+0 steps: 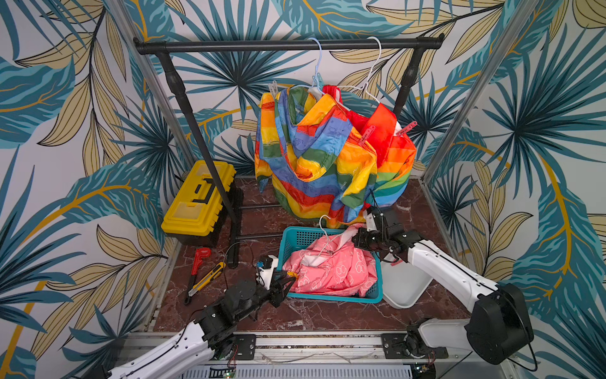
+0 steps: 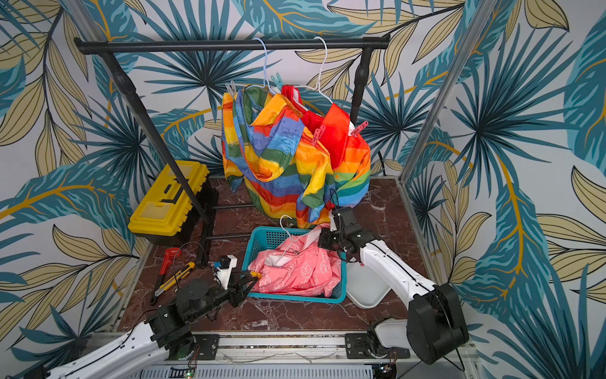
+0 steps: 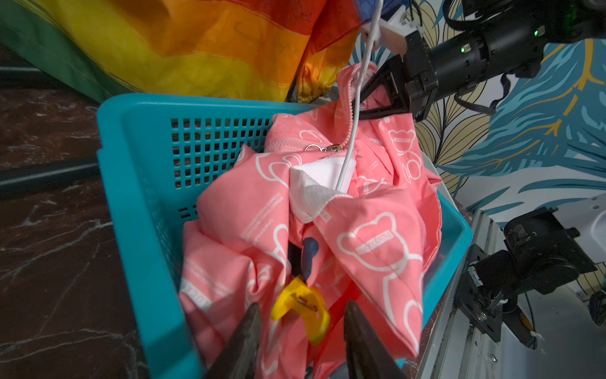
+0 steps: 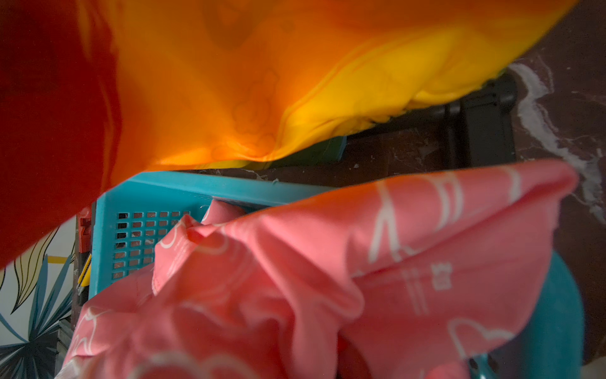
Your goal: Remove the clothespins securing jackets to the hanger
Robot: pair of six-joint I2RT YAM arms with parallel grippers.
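A pink jacket [image 1: 334, 268] lies in the teal basket [image 1: 380, 291], a white hanger [image 3: 353, 132] rising from it. In the left wrist view, a yellow clothespin [image 3: 301, 309] shows on the jacket. My left gripper is partly open at it, one finger on each side with gaps; whether the pin is between or just beyond the tips is unclear. At the basket's far right, my right gripper [image 1: 358, 238] is shut on a fold of the pink jacket; its fingertips are hidden in the right wrist view.
Rainbow jackets [image 1: 322, 164] hang from the black rack [image 1: 252, 46] just behind the basket, with red clothespins [image 1: 366, 134] and a grey clothespin [image 1: 273, 88]. A yellow toolbox [image 1: 195, 195], red-handled tool [image 1: 199, 255] and yellow cutter [image 1: 207, 278] sit left; a white tray [image 1: 404, 290] is right.
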